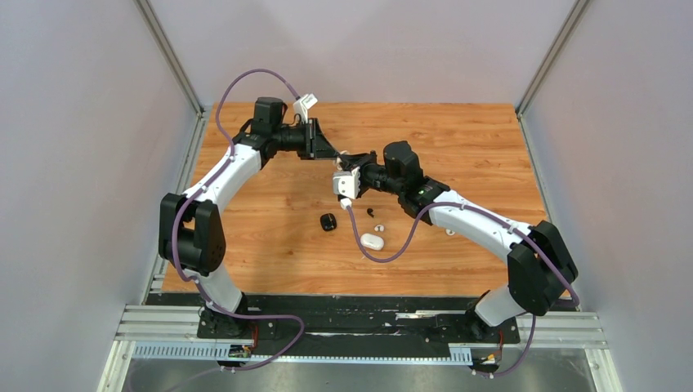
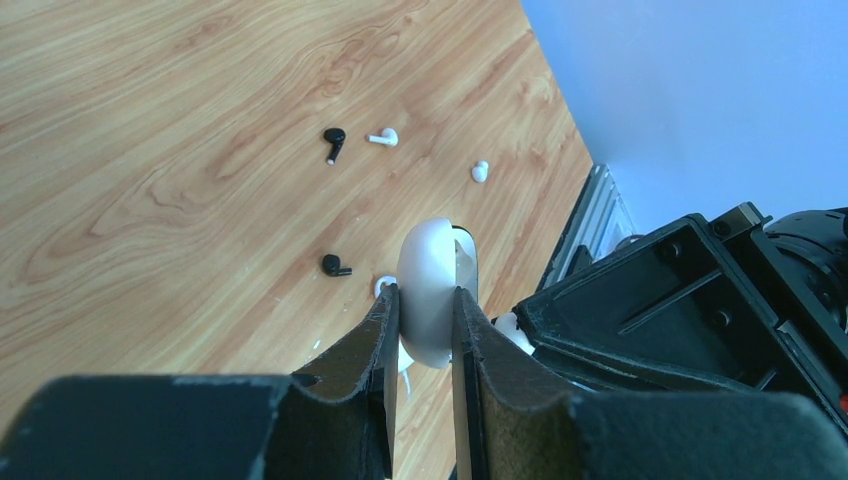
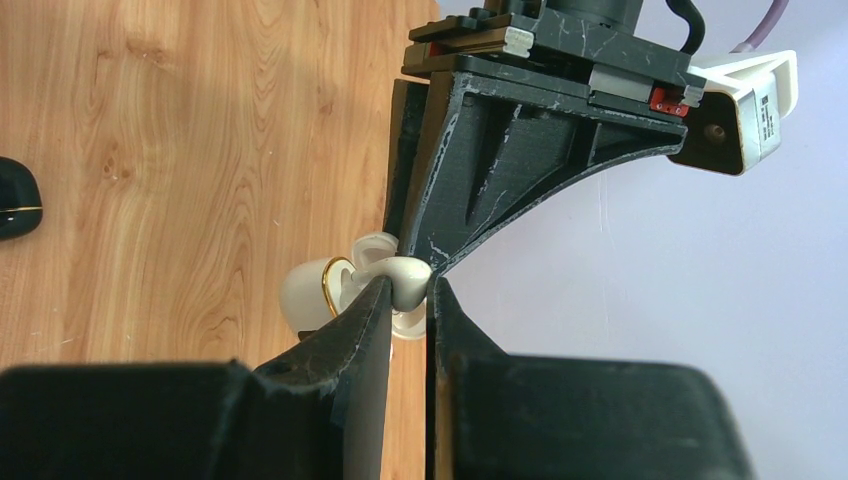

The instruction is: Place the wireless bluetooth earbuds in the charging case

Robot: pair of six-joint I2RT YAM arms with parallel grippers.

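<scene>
Both grippers meet above the table's middle. My left gripper holds a white charging case between its fingertips; in the right wrist view the open case [image 3: 310,295] shows a gold-rimmed body and raised lid. My right gripper is shut on a white earbud [image 3: 405,275], held right at the case's mouth; whether it is seated I cannot tell. On the table in the left wrist view lie black earbuds [image 2: 334,138] and white earbuds [image 2: 386,136].
A black case [image 1: 328,221] lies left of centre on the wooden table [image 1: 270,245]. Another white case [image 1: 372,242] lies near the front, and another small white piece [image 2: 480,171] to the right. The back of the table is clear.
</scene>
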